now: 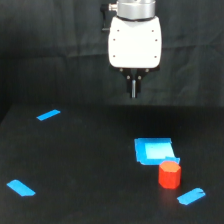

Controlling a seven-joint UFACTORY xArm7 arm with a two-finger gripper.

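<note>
High above the table at the top centre hangs my white gripper (132, 95), its thin dark fingers pointing down. They appear edge-on against the black backdrop, so the gap between them is hidden; nothing can be made out hanging below them. Lower and to the right, a red hexagonal block (169, 175) rests on the black table. A blue-bordered square with a pale blue middle (156, 150) lies just behind the block, whose upper edge overlaps the square's near corner in this view.
Strips of blue tape lie on the table: one at the far left (49, 115), one at the near left (20, 188) and one at the near right (191, 197). The table's middle and left are clear. A dark curtain (60, 60) closes off the back.
</note>
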